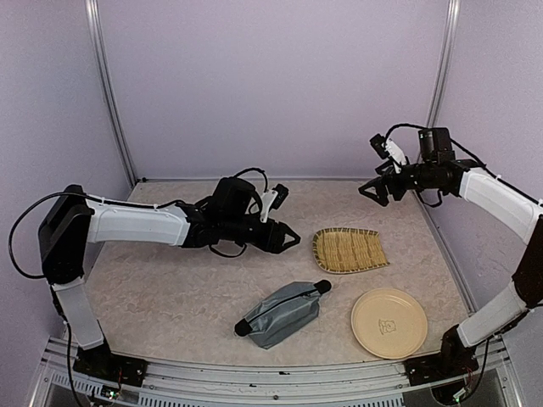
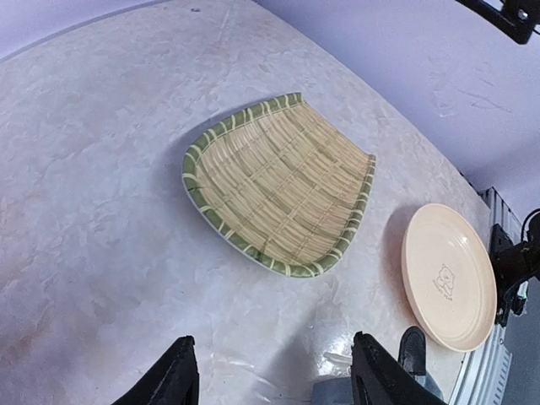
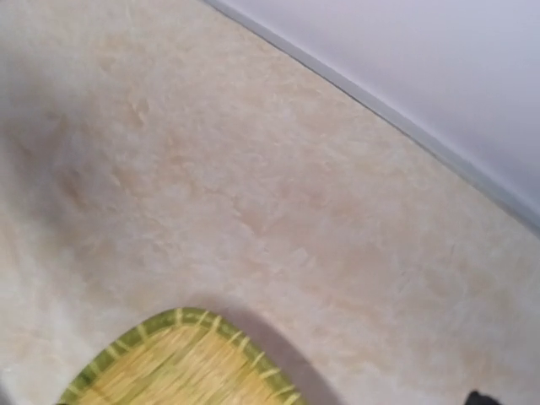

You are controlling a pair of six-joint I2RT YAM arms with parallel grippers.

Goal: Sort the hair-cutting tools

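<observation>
A grey zip pouch with black ends (image 1: pixel 280 314) lies at the front centre of the table, its contents hidden; no loose tools show. Behind it to the right is a woven bamboo tray (image 1: pixel 349 250) (image 2: pixel 278 186) (image 3: pixel 177 363), empty. A round cream plate (image 1: pixel 389 323) (image 2: pixel 449 277) lies at the front right, also empty. My left gripper (image 1: pixel 282 237) is raised left of the bamboo tray, behind the pouch, open with nothing between its fingers. My right gripper (image 1: pixel 379 192) is raised behind the tray at the right, open and empty.
The table's left half and back (image 1: pixel 153 280) are bare apart from the left arm over it. Walls stand at the back and both sides; a metal rail (image 1: pixel 212 365) runs along the front edge.
</observation>
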